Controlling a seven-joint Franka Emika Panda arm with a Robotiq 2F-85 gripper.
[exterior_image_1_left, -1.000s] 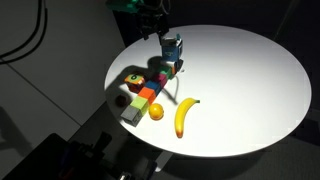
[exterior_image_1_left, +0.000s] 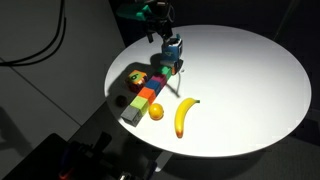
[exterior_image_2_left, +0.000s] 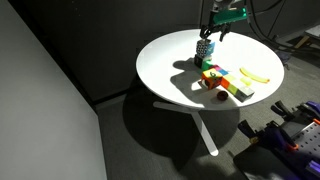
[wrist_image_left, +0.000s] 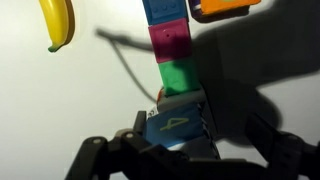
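An upright blue and grey box (exterior_image_1_left: 172, 50) stands at the far end of a row of coloured blocks (exterior_image_1_left: 147, 94). In the wrist view its blue face (wrist_image_left: 175, 126) sits low in the middle, beside the green block (wrist_image_left: 179, 76). Above and slightly to one side of the box hangs my gripper (exterior_image_1_left: 158, 37). Seen from the wrist, the gripper is open, its dark fingers spread to either side of the box. I see no contact between them, and nothing is held.
A yellow banana (exterior_image_1_left: 182, 117) and an orange fruit (exterior_image_1_left: 155, 111) lie near the row. A multicoloured cube (exterior_image_2_left: 211, 76) and a small dark red round thing (exterior_image_2_left: 222, 96) are on its other side. Much of the white round table (exterior_image_1_left: 250, 80) is bare.
In exterior view 1 my gripper has come a little lower and to the right, nearer the box. The box, blocks and fruit have stayed in place.
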